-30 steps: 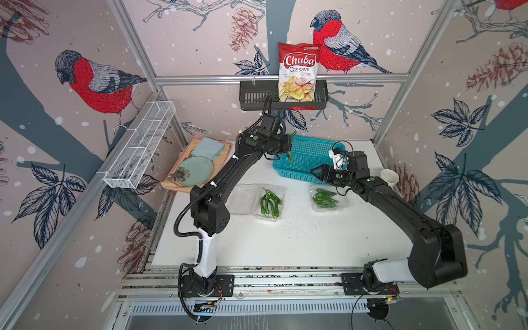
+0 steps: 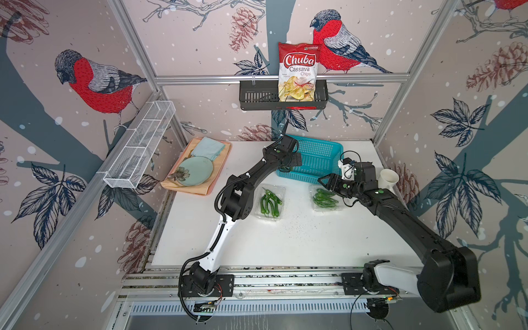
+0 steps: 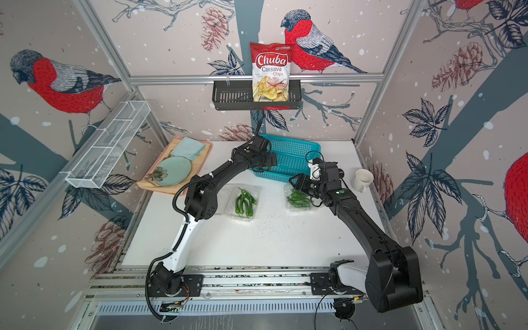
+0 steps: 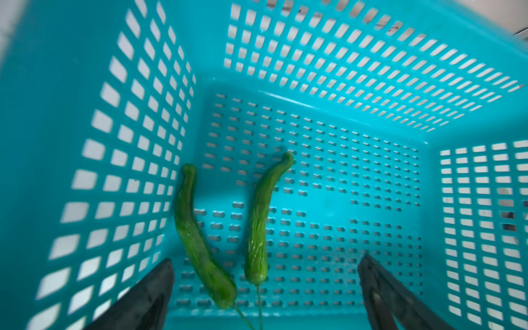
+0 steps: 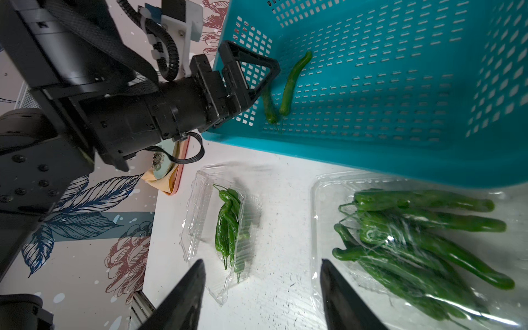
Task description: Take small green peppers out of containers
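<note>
Two green peppers, one near the basket's side [image 4: 202, 250] and one further in [image 4: 260, 225], lie on the floor of the teal basket [image 4: 330, 203]. Over them, my left gripper is open inside the basket, with nothing held between its fingers. More peppers [image 2: 270, 203] rest in an open clear container [image 5: 192, 214] left of centre. A second clear container [image 5: 319, 220] on the right holds several peppers [image 5: 423, 236]. Just in front of the basket, my right gripper hangs open and empty, with that container below and to its right in the right wrist view.
A wooden board [image 2: 204, 188] with a plate [image 2: 195, 171] and cloth stands at the back left. A white mug [image 2: 388, 178] is at the right edge. The dark shelf [image 2: 258, 99] with a chips bag [image 2: 298, 71] hangs behind. The front of the table is clear.
A second ago my left gripper held a pepper at the basket's left; it has moved right and lower and is now open. My right gripper has shifted slightly right and down in the top left view.
</note>
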